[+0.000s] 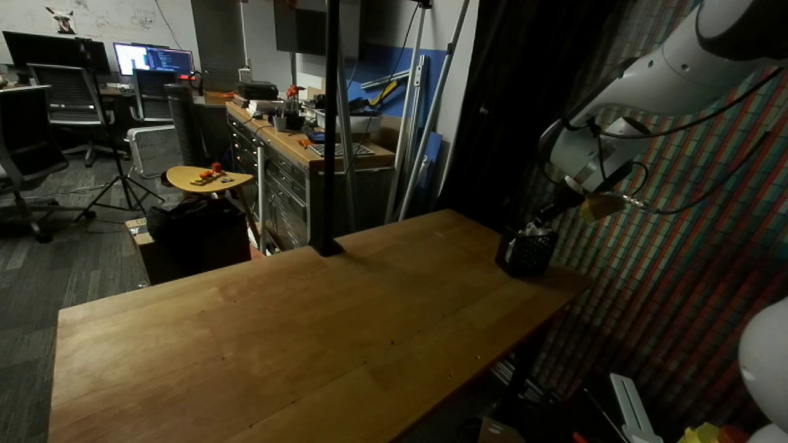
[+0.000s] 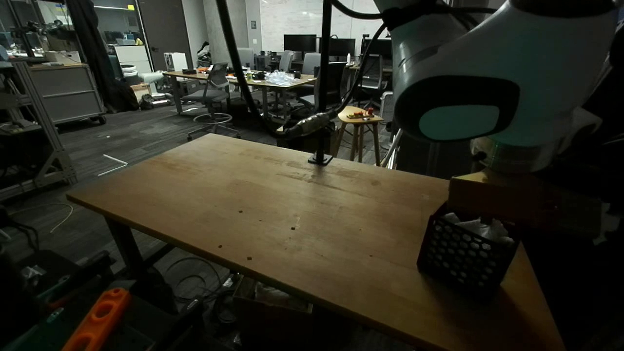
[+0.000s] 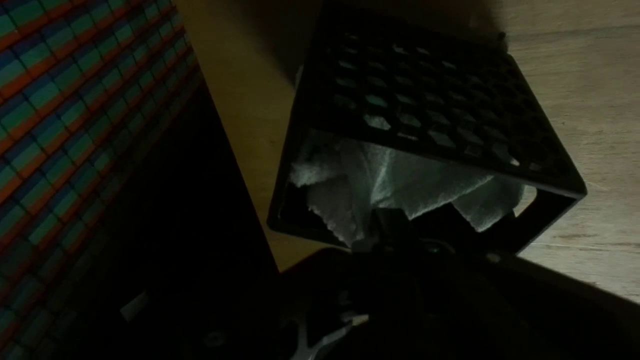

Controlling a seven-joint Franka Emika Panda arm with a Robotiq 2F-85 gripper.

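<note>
A black basket with holes in its walls stands at the table's right end. Pale cloth lies bunched inside and rises to about the rim in exterior view 2. My gripper points down at the basket's opening from above and is shut. In the wrist view its dark fingertips overlap the near rim, and a fold of the grey-white cloth runs right up to them. Too dark to make out is whether any cloth is pinched there. In exterior view 2 the gripper is hidden behind the basket and arm.
The wooden table is otherwise bare, with wide free room left of the basket. A black post rises from its far edge. Close behind the basket hangs a patterned curtain. The table's edge runs near the basket.
</note>
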